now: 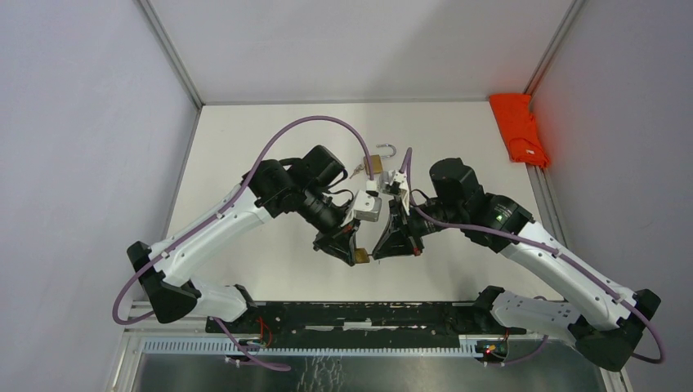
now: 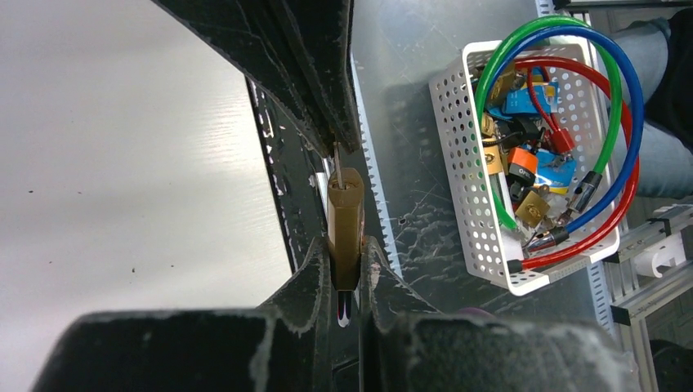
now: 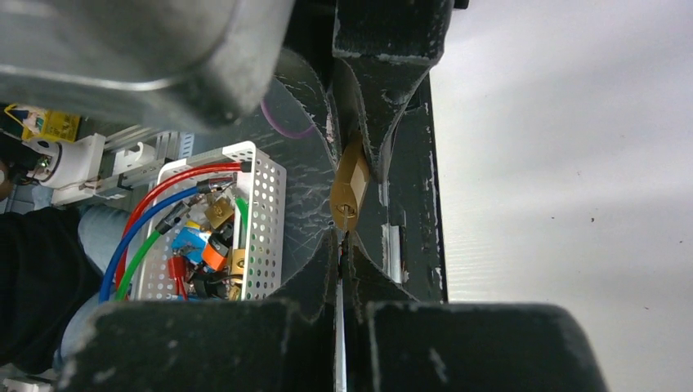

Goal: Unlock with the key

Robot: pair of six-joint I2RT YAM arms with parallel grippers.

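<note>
My left gripper point(image 1: 357, 254) is shut on a brass padlock point(image 2: 347, 220), held just above the front part of the white table. Facing it from the right, my right gripper point(image 1: 377, 255) is shut on a thin key point(image 2: 337, 161). The key's blade reaches to the padlock's keyhole end. In the right wrist view the padlock point(image 3: 350, 181) shows its keyhole toward the right fingertips point(image 3: 358, 265), with the blade lined up at it. How deep the blade sits cannot be told.
A second brass padlock point(image 1: 373, 165) lies farther back, with a loose shackle point(image 1: 387, 150) and a small key point(image 1: 357, 171) beside it. An orange cloth point(image 1: 520, 128) lies at the back right. A white basket point(image 2: 452, 139) of locks stands beyond the front edge.
</note>
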